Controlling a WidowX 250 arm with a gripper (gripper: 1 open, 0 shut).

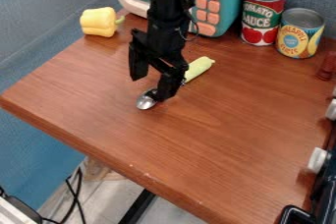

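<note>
My black gripper [157, 71] points down over the middle of the wooden table [223, 144], low over a metal spoon [147, 101]. The spoon's bowl shows just below and left of the fingers; I cannot tell whether they are shut on it. A pale yellow corn-like item [198, 68] lies behind the gripper, to the right.
A tomato can [261, 17], a yellow can [300, 35] and a toy microwave [215, 2] stand at the back. A yellow object [98, 22] is at the back left, black equipment [312, 194] at the right edge. The front of the table is clear.
</note>
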